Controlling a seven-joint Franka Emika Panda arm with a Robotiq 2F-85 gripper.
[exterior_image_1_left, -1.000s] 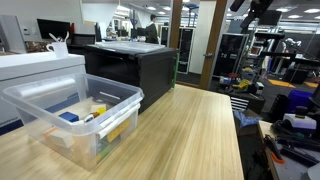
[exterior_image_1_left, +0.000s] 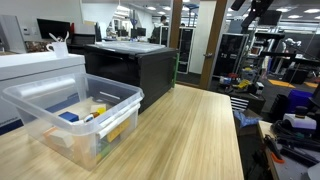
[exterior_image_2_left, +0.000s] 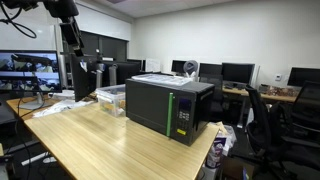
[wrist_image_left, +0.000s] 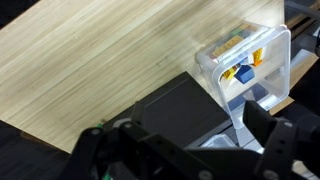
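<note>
My gripper is high above the table, its two dark fingers (wrist_image_left: 128, 128) well apart at the bottom of the wrist view with nothing seen between them. In exterior view 2 the gripper (exterior_image_2_left: 77, 50) hangs at the upper left, clear of everything. A clear plastic box (exterior_image_1_left: 70, 142) stands on the wooden table (exterior_image_1_left: 195, 130). Inside it lie a blue item (exterior_image_1_left: 69, 117), a yellow item (wrist_image_left: 229, 73) and other small things too blurred to name. Beside the box sits a black microwave (exterior_image_2_left: 150, 107) with a green strip on its front.
Much of the tabletop (exterior_image_2_left: 105, 140) is bare in front of the microwave and box. On top of the microwave lies a pale flat item (exterior_image_1_left: 125, 46). Office chairs (exterior_image_2_left: 275, 125) and monitors (exterior_image_2_left: 238, 74) stand beyond the table.
</note>
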